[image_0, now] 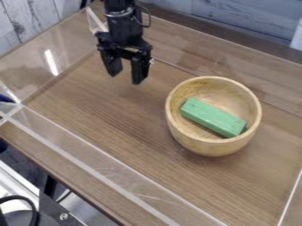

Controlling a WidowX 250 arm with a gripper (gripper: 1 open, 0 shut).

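Note:
The black robot arm hangs at the top centre, its gripper point(125, 66) open above the wooden table point(141, 168), with two dark fingers apart and nothing visible between them. To its right, a round wooden bowl point(178, 101) holds a green block point(214, 117) lying diagonally inside it.
A pale object at the top right edge is partly hidden. Dark cables lie at the bottom-left corner. The table's left, centre and front are clear, as is the area behind the bowl at the right.

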